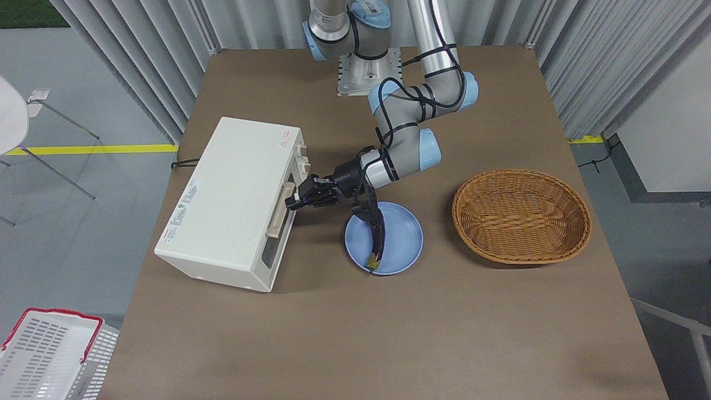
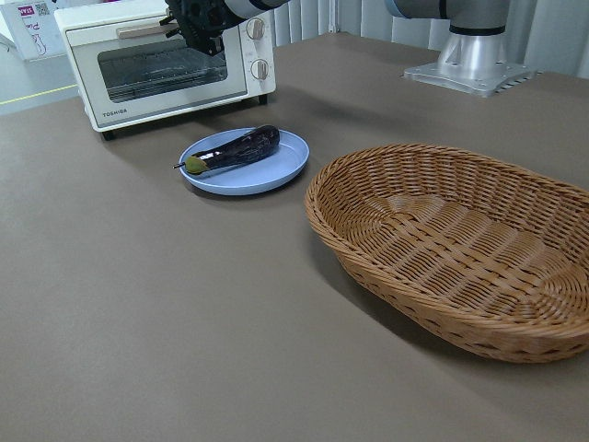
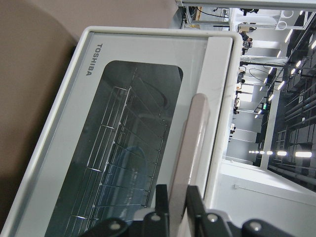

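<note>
A white Toshiba toaster oven (image 1: 220,193) sits at the table's left, its glass door (image 3: 123,138) closed, with a wire rack inside. My gripper is at the beige door handle (image 3: 195,128), one black finger each side of it; whether it grips firmly is hard to tell. In the front view the gripper (image 1: 291,200) reaches the oven front. A dark eggplant (image 2: 239,150) lies on a blue plate (image 1: 406,233) just in front of the oven, partly behind the wrist in the front view.
A wicker basket (image 1: 521,216) stands empty to the right. The near part of the table (image 1: 386,333) is clear. The arm base (image 2: 469,74) is at the back.
</note>
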